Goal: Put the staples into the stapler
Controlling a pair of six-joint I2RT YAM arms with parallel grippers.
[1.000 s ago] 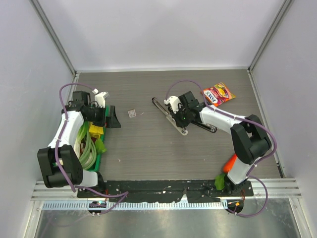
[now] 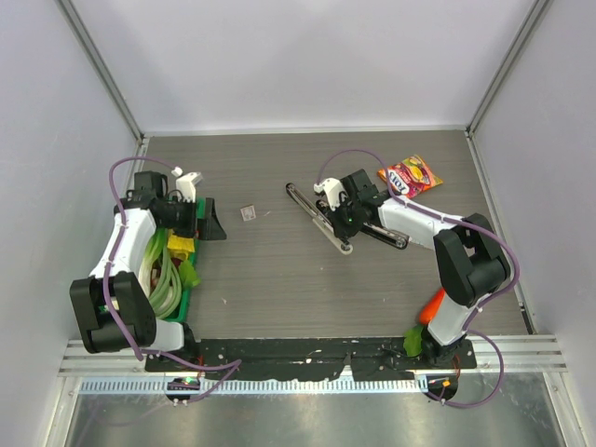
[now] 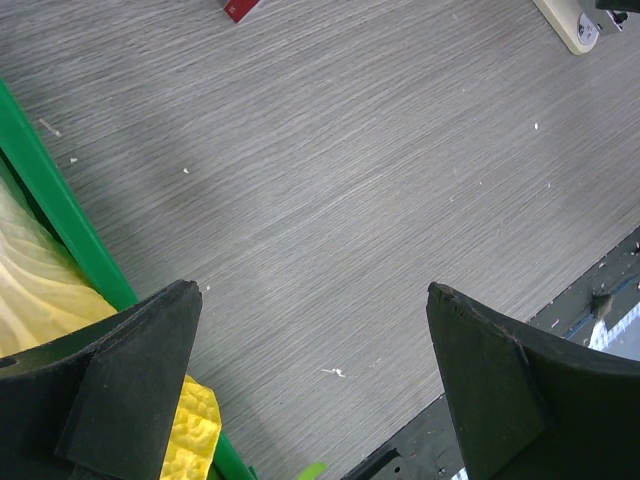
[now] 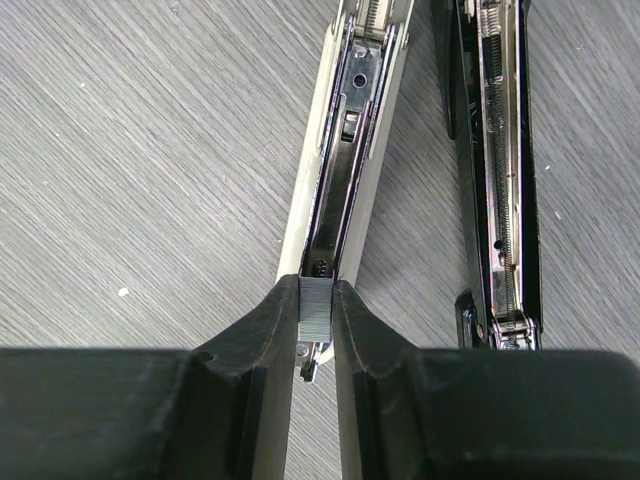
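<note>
The cream stapler (image 2: 335,238) lies opened out on the table in the top view. In the right wrist view its chrome channel (image 4: 335,205) lies bare. A short grey strip of staples (image 4: 315,310) sits at the channel's near end, between the fingertips of my right gripper. No gap shows between the strip and the fingers; whether it rests fully down in the channel is hard to see. Far off to the left, my left gripper is open and empty, beside the green crate (image 3: 70,205).
A long black stapler piece with a spring (image 4: 500,180) lies right of the channel. A small box (image 2: 248,212) sits left of the stapler. Back right is a chips bag (image 2: 411,176); an orange item (image 2: 432,305) lies front right. The table's front middle is free.
Over the last second my right gripper has shifted slightly to the right at the stapler. The left arm and the stapler have not visibly moved.
</note>
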